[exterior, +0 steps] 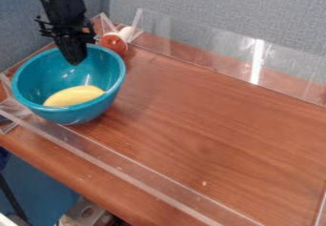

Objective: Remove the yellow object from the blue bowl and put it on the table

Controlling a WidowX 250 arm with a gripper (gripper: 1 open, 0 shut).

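Note:
The yellow object [72,96], smooth and oblong, lies inside the blue bowl [107,85], resting low toward its near side. The bowl sits at the left end of the wooden table. Above the bowl's far rim is my dark gripper [76,58], pointing down and apart from the yellow object. Its fingers are dark and small here, so I cannot see how far apart they are. No yellow shows at the fingertips.
Behind the bowl, a red and white item [114,43] stands near the far left corner. A clear plastic border [242,58] runs along the table's edges. To the bowl's right the tabletop is bare.

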